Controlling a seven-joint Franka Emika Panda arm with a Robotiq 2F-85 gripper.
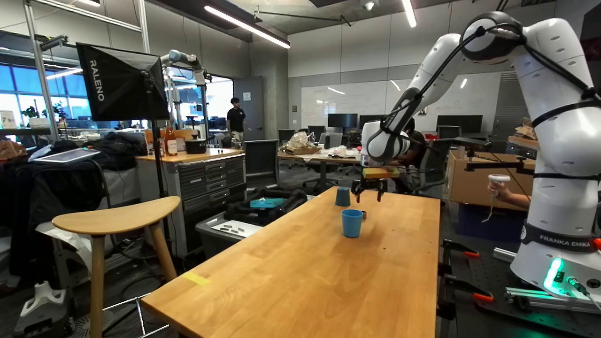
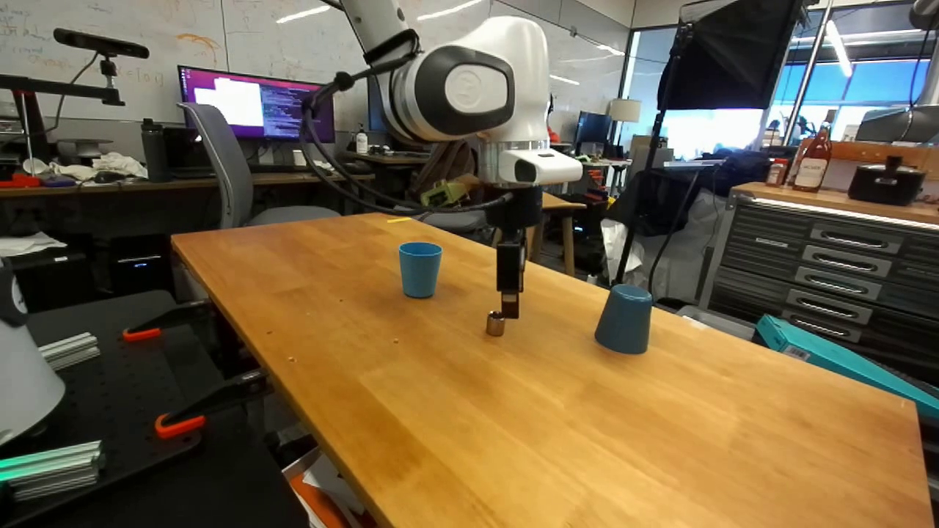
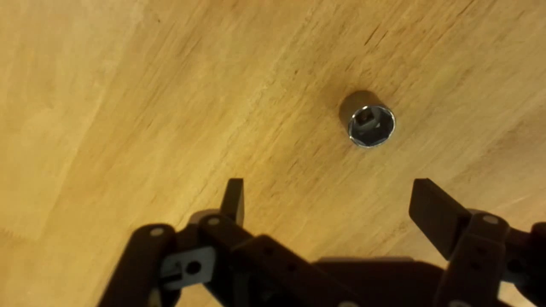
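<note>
A small metal socket stands upright on the wooden table, its hollow end facing up in the wrist view. My gripper is open above the table, with only bare wood showing between its fingers; the socket lies beyond the fingertips, toward the top of that view. In exterior view 2 the gripper hangs close to the socket. An upright blue cup is on one side of it, and an upside-down darker blue cup on the other. The upright cup partly hides the socket in exterior view 1.
The table has wide free room around the cups. Orange-handled clamps grip its edge on the robot's side. A wooden stool and a grey drawer cabinet stand off the table.
</note>
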